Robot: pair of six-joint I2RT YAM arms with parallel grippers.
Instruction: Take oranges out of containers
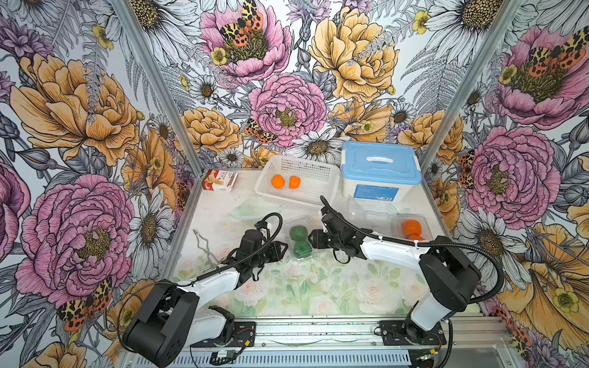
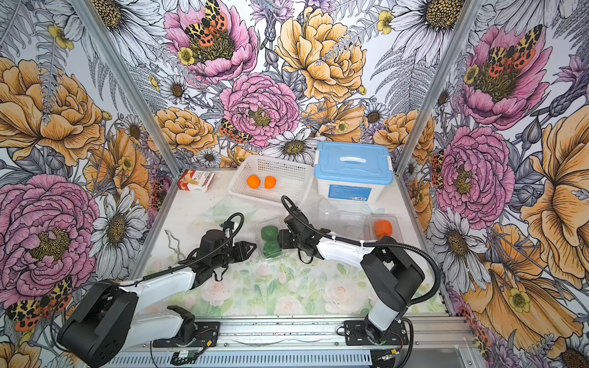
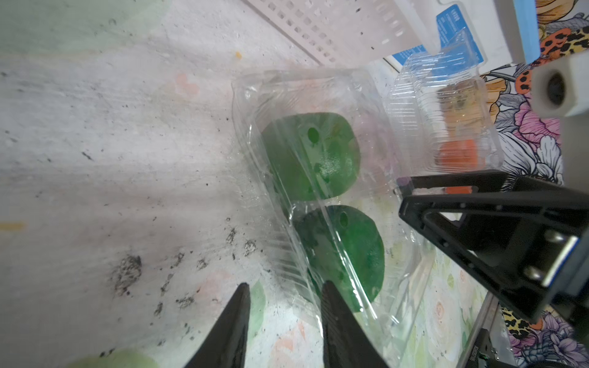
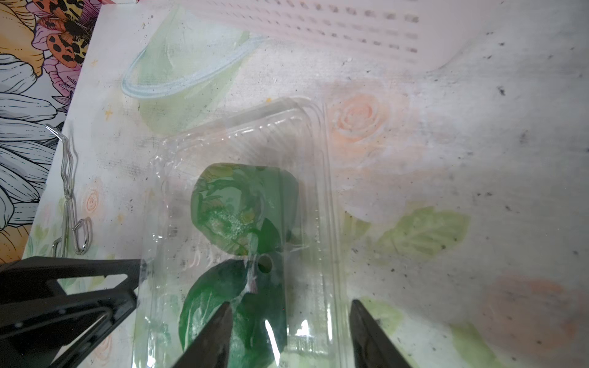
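Observation:
A clear clamshell [image 4: 331,245] holding two green fruits [image 3: 309,156] lies mid-table between my grippers. My left gripper is open at its left side, nothing held. My right gripper is open over the near part of the clamshell, its fingers straddling the right rim from above, nothing seen held. Two oranges [image 1: 278,181] sit in the white perforated basket [image 1: 328,193] at the back. More oranges [image 1: 411,228] are in another clear container at the right, partly hidden by my right arm.
A blue-lidded box [image 1: 380,165] stands back right. A small carton [image 1: 219,180] is back left, and metal tongs [image 2: 173,244] lie on the left. Other clear plastic containers [image 2: 331,211] sit behind the right arm. The front of the table is fairly clear.

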